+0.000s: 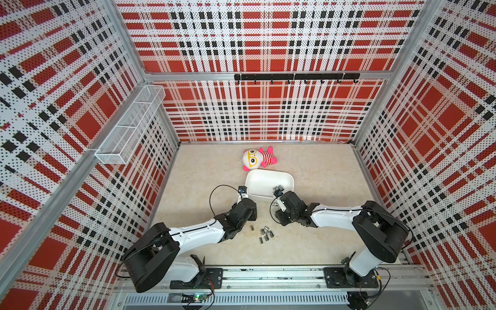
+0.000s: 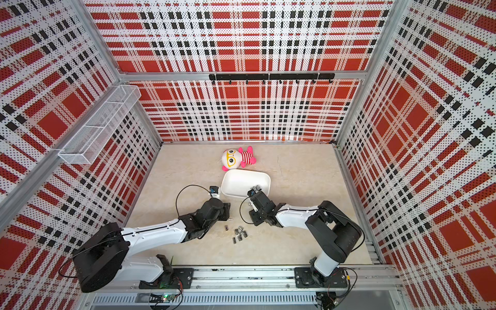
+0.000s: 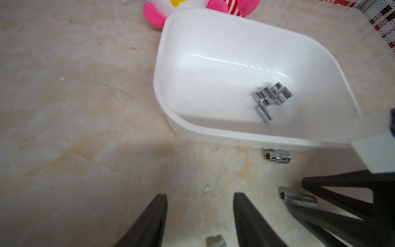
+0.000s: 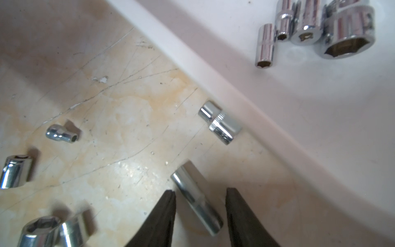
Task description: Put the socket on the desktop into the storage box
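Observation:
A long silver socket [image 4: 196, 198] lies on the desktop between the parted fingers of my right gripper, a gap showing on either side. In the left wrist view, that same long socket [image 3: 303, 200] sits between the dark right fingers. A shorter socket [image 4: 218, 122] lies against the outer wall of the white storage box [image 4: 230, 92]. Several sockets [image 3: 267, 96] rest inside the box. My left gripper is open over bare desktop, nothing between its fingers, with a small socket [image 3: 218, 242] low in view.
More loose sockets [image 1: 266, 233] lie on the desktop in front of the box, between the two arms. Behind the box is a pink and white plush toy [image 1: 253, 158]. Both grippers are close to the box's front side. The desktop is clear at far left and far right.

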